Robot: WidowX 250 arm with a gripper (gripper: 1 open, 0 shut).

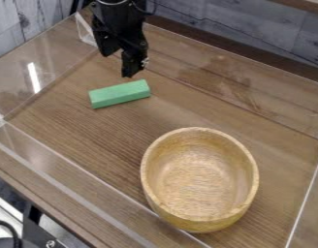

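A green rectangular block (119,94) lies flat on the wooden table, left of centre, slightly angled. Above and behind it, near the top edge, the black robot gripper (120,54) hangs open, clear of the block, with nothing seen between its fingers. A large round tan bowl (200,179) sits at the lower right.
The wooden table (252,87) is otherwise bare to the right of the block and along the left. Its edges show at the top and lower left, where dark floor and cables are in view.
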